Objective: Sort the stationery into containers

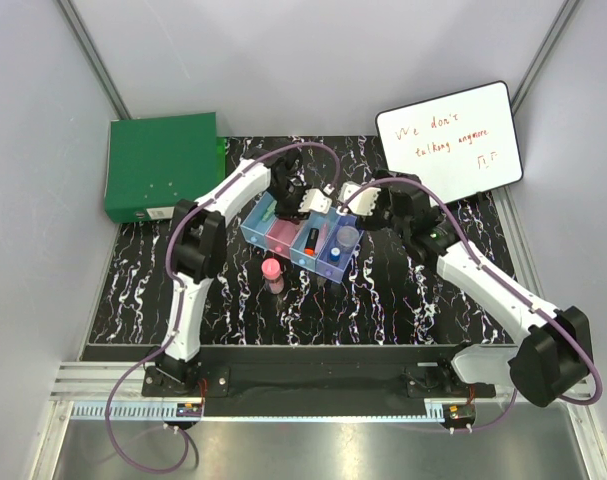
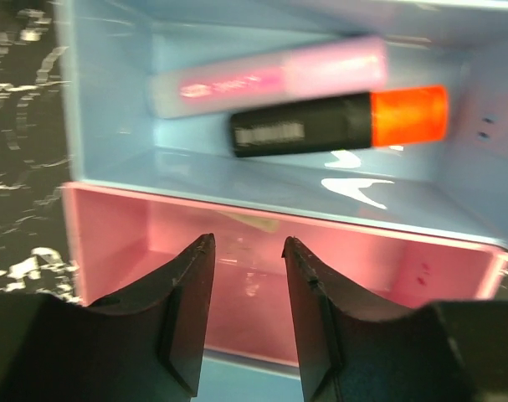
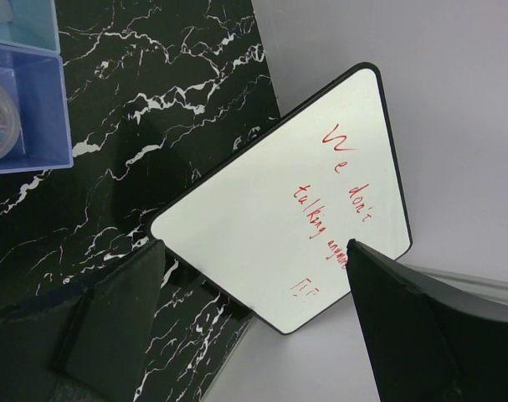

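In the left wrist view my left gripper is part open over the pink compartment (image 2: 442,268), with nothing between its fingers. A pale sliver (image 2: 255,221) lies in that compartment, too blurred to name. The light blue compartment (image 2: 111,100) beside it holds a pink marker (image 2: 333,69) and a black stick with an orange end (image 2: 320,123). In the right wrist view my right gripper stands open and empty, right of the blue compartment (image 3: 44,100). That compartment holds a clear round tub (image 1: 347,237) and a blue-capped bottle (image 1: 335,254).
A pink-capped bottle (image 1: 273,275) stands in front of the containers. The green box (image 1: 163,165) is at the back left, and a whiteboard (image 1: 450,140) with red writing leans at the back right. Bare marbled table lies front left.
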